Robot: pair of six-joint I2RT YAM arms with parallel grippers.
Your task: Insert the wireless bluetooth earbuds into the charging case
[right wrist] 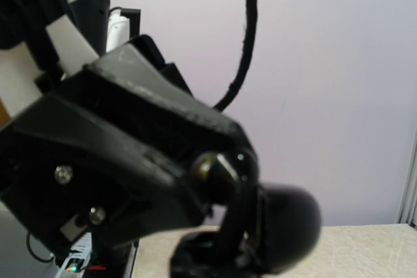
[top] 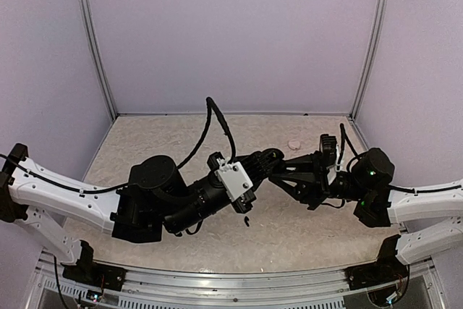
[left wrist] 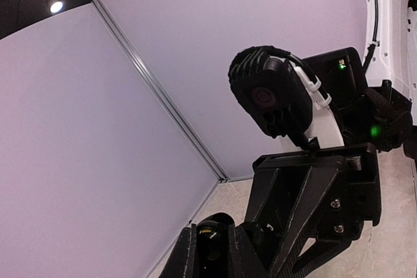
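Note:
Over the middle of the table the two grippers meet. In the left wrist view my left gripper is shut on a small glossy black earbud (left wrist: 210, 236). My right gripper (top: 278, 171), coming from the right, is shut on the black charging case; its rounded dark lid (top: 272, 155) shows in the top view. Up close in the right wrist view, the earbud (right wrist: 221, 168) sits right beside the blurred case (right wrist: 290, 226). Fingers and dark surfaces hide the slots, so I cannot tell whether the earbud is seated. Another small black earbud (top: 247, 221) lies on the table below the left hand.
A pale round mark or object (top: 294, 145) lies toward the back right of the beige table. Otherwise the tabletop looks clear. Both arms crowd the front middle, with cables (top: 217, 117) looping above the wrists.

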